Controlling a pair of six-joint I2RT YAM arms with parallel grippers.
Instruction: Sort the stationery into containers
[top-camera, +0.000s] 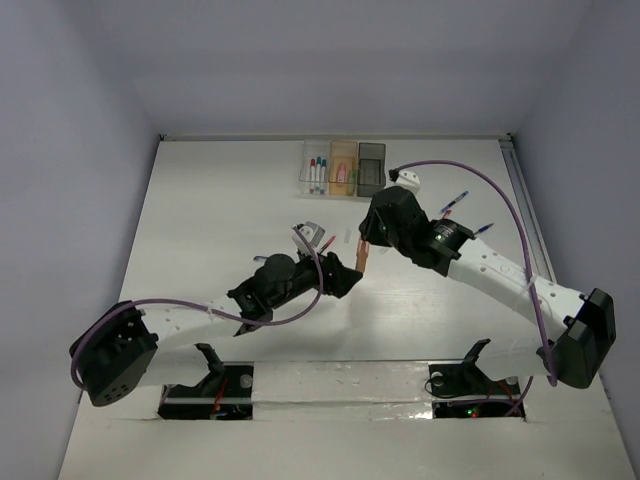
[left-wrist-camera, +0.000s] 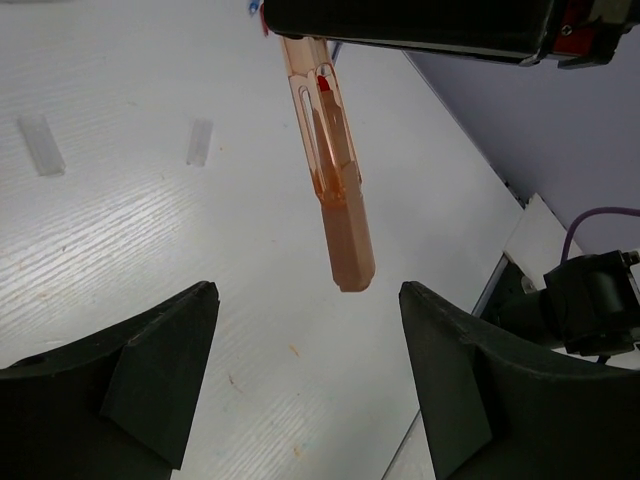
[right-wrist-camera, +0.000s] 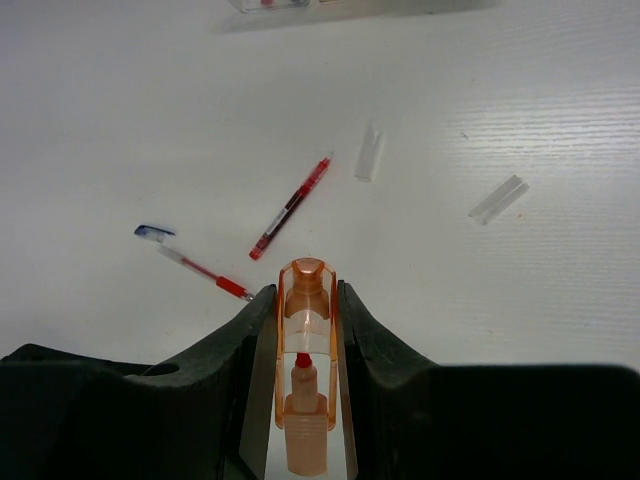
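An orange translucent highlighter-like item (right-wrist-camera: 305, 440) hangs from my right gripper, which is shut on its upper end. In the left wrist view the same orange item (left-wrist-camera: 340, 200) points down, its lower tip above the gap between my left fingers. My left gripper is open and touches nothing. From above, the left gripper (top-camera: 350, 280) sits just beside and below the orange item (top-camera: 362, 256). A red pen (right-wrist-camera: 290, 208) and a red pen with a blue cap beside it (right-wrist-camera: 205, 272) lie on the table.
At the back stands a three-part container: a clear section (top-camera: 314, 170) with several markers, an orange section (top-camera: 343, 165) with small items, and an empty-looking dark one (top-camera: 371, 170). Blue pens (top-camera: 454, 202) lie at right. Clear strips (right-wrist-camera: 369, 152) rest mid-table. Left table is clear.
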